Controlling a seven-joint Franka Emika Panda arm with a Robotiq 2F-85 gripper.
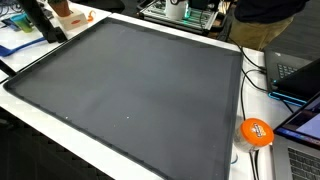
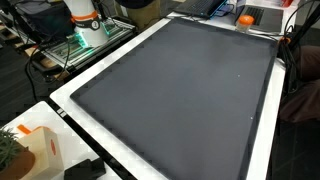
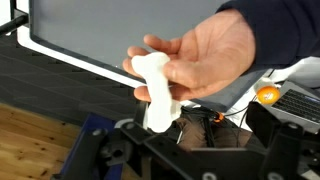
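In the wrist view a person's hand reaches in from the upper right in a dark sleeve, holding a small white object with lobed ends. My gripper stands open, its dark fingers apart at the lower left and lower right. The white object lies across the gap in that view, its lower end towards the left finger. It is held by the person; no grip of mine on it shows. Neither exterior view shows the gripper clearly.
A dark grey board with a white border lies bare. An orange-lidded jar stands beside a laptop and cables. Boxes and a plant pot sit at another corner, near a black block.
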